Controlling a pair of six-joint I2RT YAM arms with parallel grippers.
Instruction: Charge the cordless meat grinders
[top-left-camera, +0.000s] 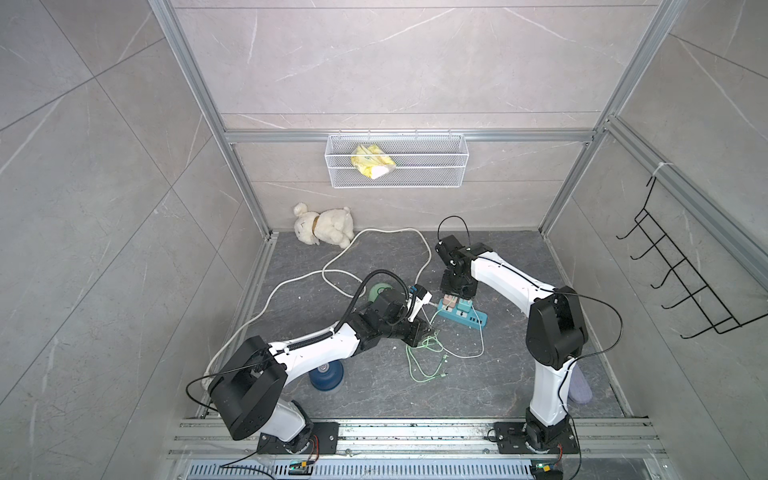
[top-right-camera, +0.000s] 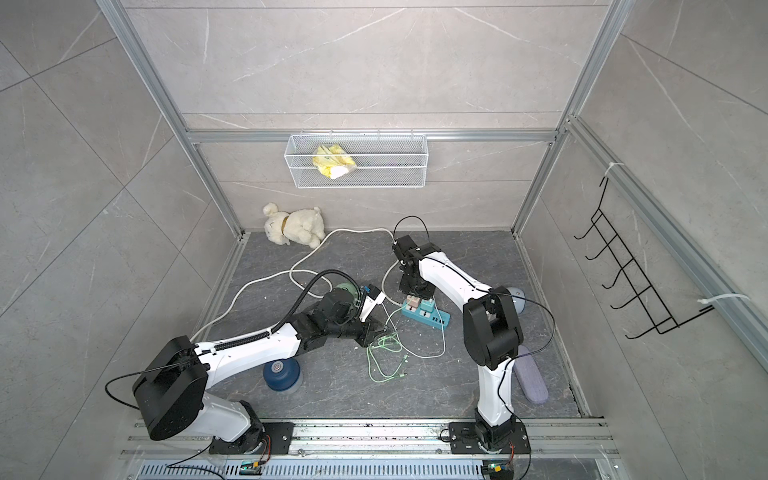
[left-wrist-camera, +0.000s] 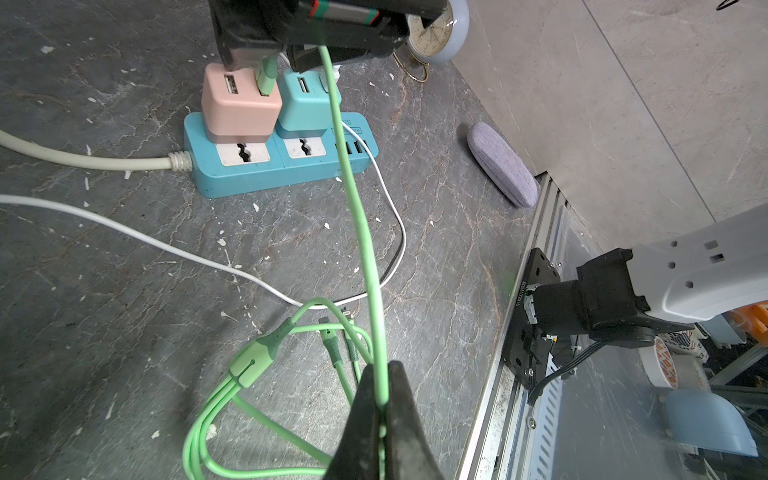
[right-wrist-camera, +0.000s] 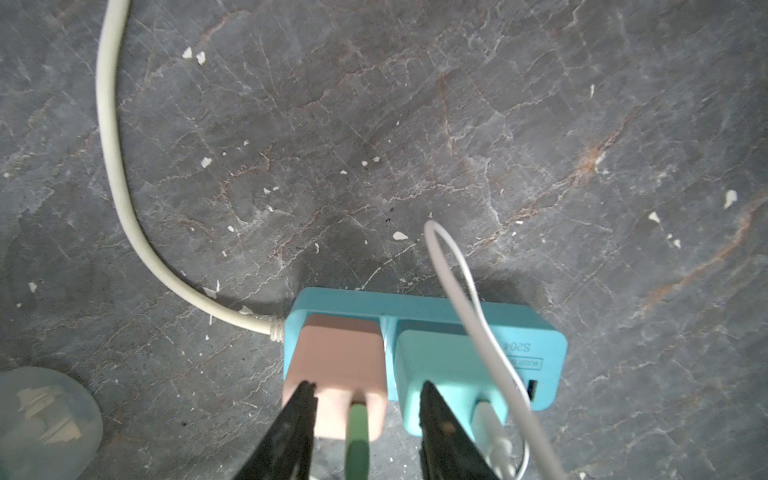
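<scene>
A turquoise power strip (left-wrist-camera: 276, 176) carries a pink adapter (left-wrist-camera: 228, 108) and a turquoise adapter (left-wrist-camera: 304, 108). A green plug (left-wrist-camera: 265, 78) stands in the pink adapter, with my right gripper over it, fingers apart, one either side. A white cable runs from the turquoise adapter. My left gripper is shut low in its view, the green cable (left-wrist-camera: 364, 248) lying at its fingertips. A bundle of green cable ends (left-wrist-camera: 248, 368) lies on the floor below the strip. I see no meat grinder that I can identify for certain.
A blue round object (top-left-camera: 326, 376) lies beside the left arm, a white plush bear (top-left-camera: 324, 225) at the back left, a purple case (left-wrist-camera: 500, 164) at the right edge. A wire basket (top-left-camera: 396, 172) hangs on the back wall. Pale cords cross the left floor.
</scene>
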